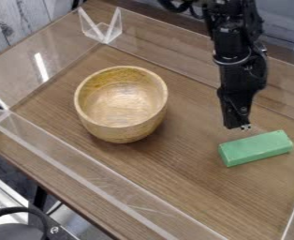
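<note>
My gripper (pixel 239 123) hangs from the dark arm at the right of the table, shut, with nothing seen between its fingers. Below it and a little to the right, a green block (pixel 255 148) lies on the wooden table, slightly slanted and apart from the gripper.
A round tan bowl (pixel 120 104) sits left of centre. A small clear object (pixel 101 27) stands at the back left. The wooden table (pixel 137 187) is bare in front. A black object (pixel 12 229) shows at the bottom left corner, off the table.
</note>
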